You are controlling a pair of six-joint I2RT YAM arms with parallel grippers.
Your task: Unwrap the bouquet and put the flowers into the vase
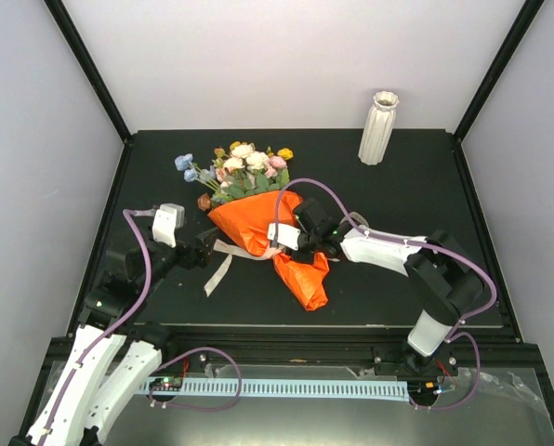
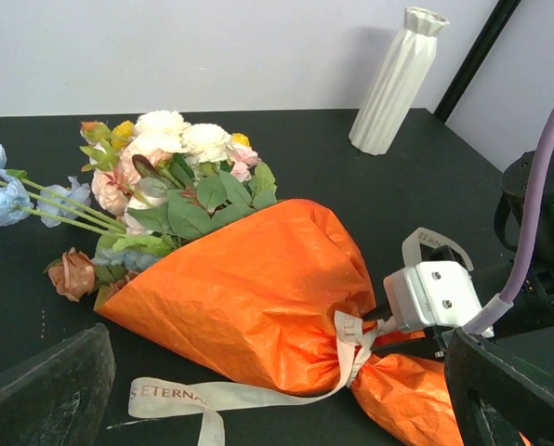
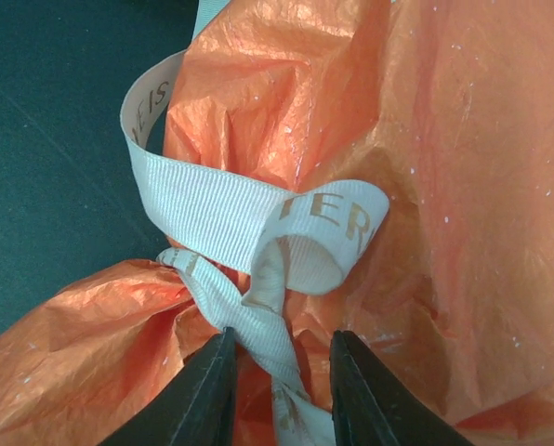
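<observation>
A bouquet of artificial flowers (image 1: 249,165) in an orange wrapper (image 1: 254,219) lies on the black table, its blooms toward the back left. A cream printed ribbon (image 2: 349,339) ties the wrapper at its narrow waist. My right gripper is at that waist, its fingers part open, with the ribbon's knot (image 3: 263,339) between the fingers. In the left wrist view, pink, white and yellow blooms and several blue flowers (image 2: 26,197) show. To the left of the bouquet, clear of it, my left gripper (image 1: 207,243) stands open and empty. The white ribbed vase (image 1: 377,130) stands upright at the back right.
Loose ribbon ends (image 1: 218,277) trail on the table left of the wrapper. Purple cables (image 1: 389,232) arc over both arms. White walls close in the table's back and sides. The right half of the table (image 1: 426,204) is mostly clear.
</observation>
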